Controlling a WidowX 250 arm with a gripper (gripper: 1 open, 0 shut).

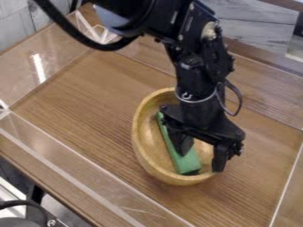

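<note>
A yellow-tan bowl point(151, 151) sits on the wooden surface with a long green object point(186, 160) lying inside it, its middle partly hidden under the gripper. My black gripper point(204, 146) reaches down over the bowl's right part, open, its fingers low at or inside the bowl beside the green object. Whether they touch it is unclear.
Bare wood point(77, 106) lies left of the bowl and to its right. A clear rail or edge runs along the lower left, with dark cables at the bottom-left corner. A grey panel stands at the back.
</note>
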